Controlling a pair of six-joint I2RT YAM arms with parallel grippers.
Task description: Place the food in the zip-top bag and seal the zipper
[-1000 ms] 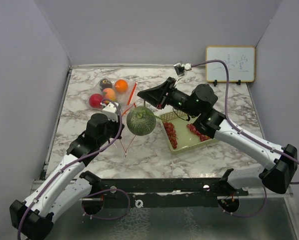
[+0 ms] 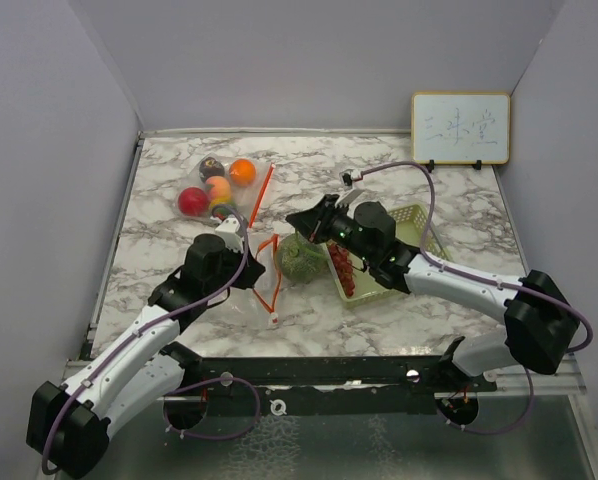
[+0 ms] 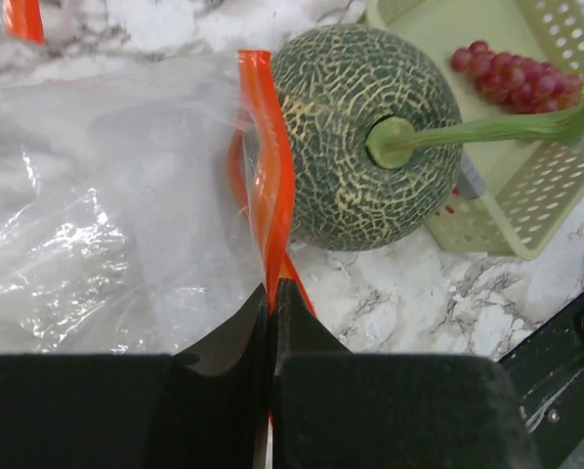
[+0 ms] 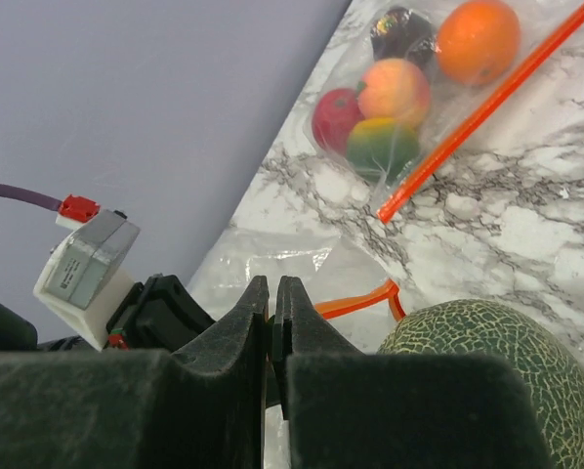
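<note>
In the left wrist view, the green netted melon (image 3: 355, 127) with its thick stem (image 3: 468, 132) lies against the orange zipper rim of the clear bag (image 3: 126, 205), outside the mouth. My left gripper is shut on that rim, its thin edge running between the fingers. From above, the bag's orange mouth (image 2: 275, 241) gapes beside the melon (image 2: 301, 260). Over the melon, my right gripper (image 2: 301, 226) is shut on its stem. Only a sliver of green shows between its fingertips in the right wrist view; the melon (image 4: 507, 347) sits to their right.
A pale green basket (image 2: 411, 222) with red grapes (image 2: 341, 268) stands right of the melon, partly under the right arm. Behind lies another clear bag of fruit, including an orange (image 2: 242, 172). A whiteboard (image 2: 461, 128) stands at the back right. Bare marble shows in front.
The melon has come down and slightly right, with my right gripper lower over it. My left gripper has shifted right and forward with the bag rim, and the mouth looks wider.
</note>
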